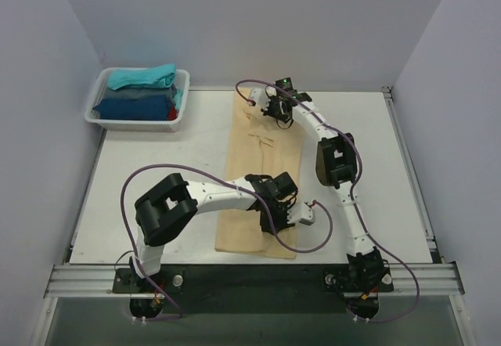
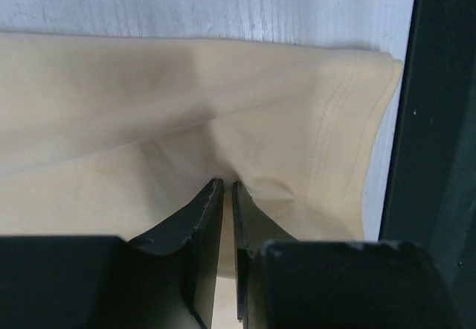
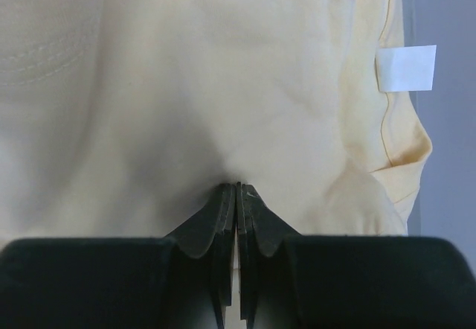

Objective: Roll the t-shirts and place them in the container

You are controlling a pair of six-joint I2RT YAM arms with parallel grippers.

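Observation:
A beige t-shirt (image 1: 262, 146) lies lengthwise on the white table, folded into a long strip, in the top view. Its near end, with a stitched hem, fills much of the left wrist view. There my left gripper sits low on the cloth, its fingertips parted by a narrow gap, with wrinkles running out from them. At the far end, my right gripper is shut on a pinch of the shirt. The pinched cloth itself is mostly hidden. A white label (image 3: 405, 68) shows near the collar.
A white basket (image 1: 182, 115) with folded teal, grey and navy clothes stands at the back left. Bare table lies on both sides of the shirt. The dark front table edge (image 2: 428, 135) runs close to the shirt's near end.

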